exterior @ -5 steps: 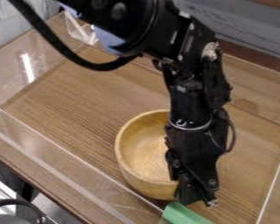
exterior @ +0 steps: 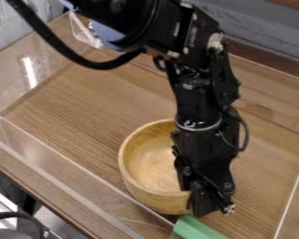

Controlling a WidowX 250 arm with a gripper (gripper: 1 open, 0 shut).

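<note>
My gripper (exterior: 205,193) is low at the right side of a tan wooden bowl (exterior: 149,168), over its near rim; its fingertips are partly hidden, and it appears shut on that rim. A green object (exterior: 197,229) lies at the bottom edge, just below the gripper, partly out of frame.
The wooden table (exterior: 78,103) is clear to the left and right of the bowl. Clear plastic edging runs along the left and near sides, with a dark cable at the bottom left. A grey wall stands at the back.
The bowl and gripper have shifted very slightly to the left; otherwise little differs.
</note>
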